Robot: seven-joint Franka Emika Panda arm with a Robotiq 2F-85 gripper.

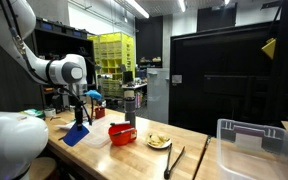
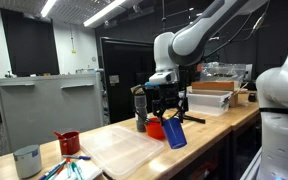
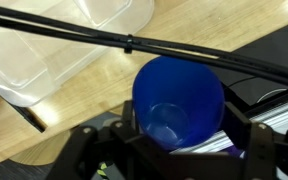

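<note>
A blue cup is between the fingers of my gripper, which is shut on it; its round opening fills the middle of the wrist view. From the first exterior view the cup hangs tilted at the near left edge of the table, below the gripper. The second exterior view has the cup in the air by the table's edge, tilted under the gripper. The cup's inside can be made out in the wrist view.
A clear shallow tray lies beside the cup on the table. Nearby are a red bowl, a grey bottle and a plate of yellow food. A large clear bin stands right. A red mug and grey pot are farther left.
</note>
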